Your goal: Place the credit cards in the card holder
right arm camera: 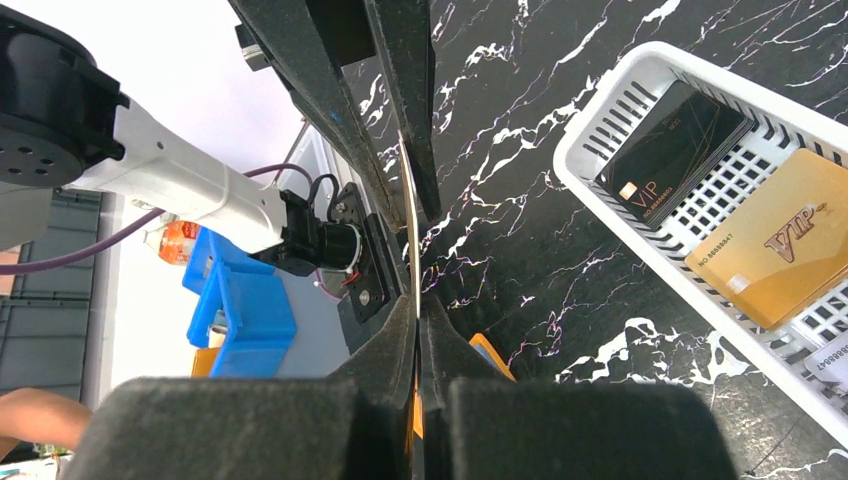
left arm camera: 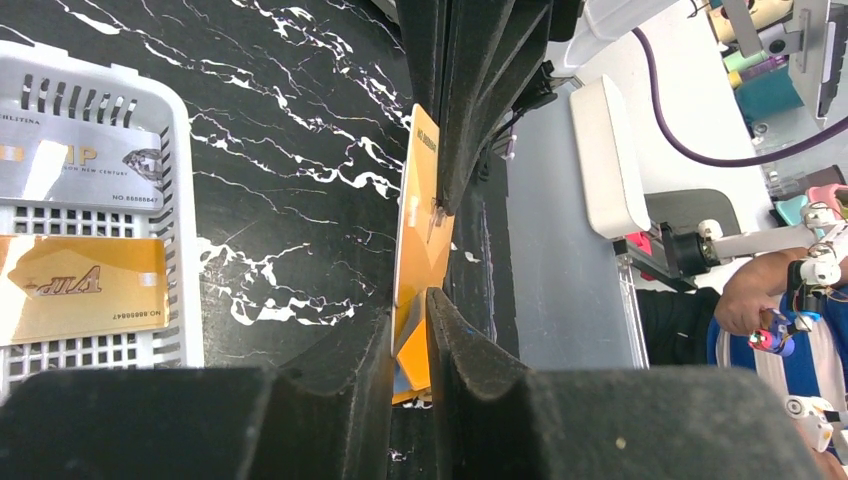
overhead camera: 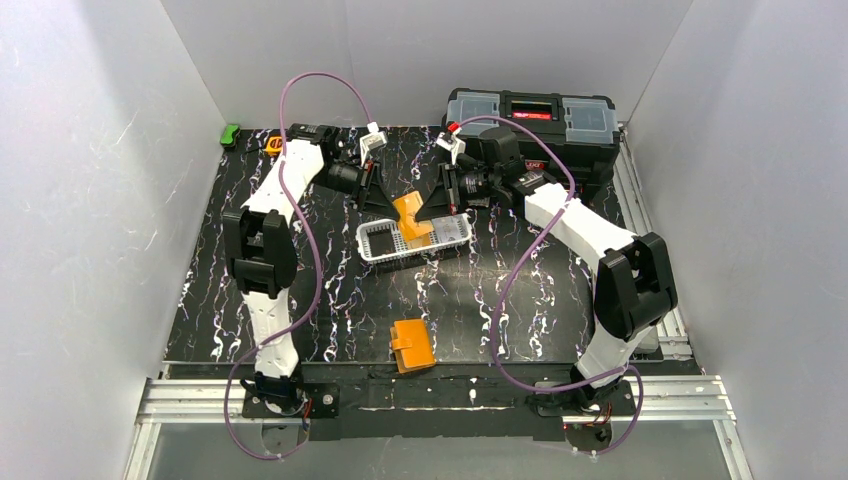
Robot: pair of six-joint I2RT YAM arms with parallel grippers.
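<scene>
An orange-gold card (left arm camera: 420,200) is upright between my two grippers above the white basket (overhead camera: 365,250). My right gripper is shut on it; my left gripper is at the card too, its fingertips close around one end, though I cannot tell whether they grip it. In the basket lie a black VIP card (right arm camera: 670,150), a gold VIP card (left arm camera: 80,285) and a silver card (left arm camera: 80,160). The orange card holder (overhead camera: 412,345) lies at the table's front edge.
A black toolbox (overhead camera: 530,115) fills the back right. A green object (overhead camera: 230,135) sits at the back left corner. The table is clear either side of the basket and between it and the holder.
</scene>
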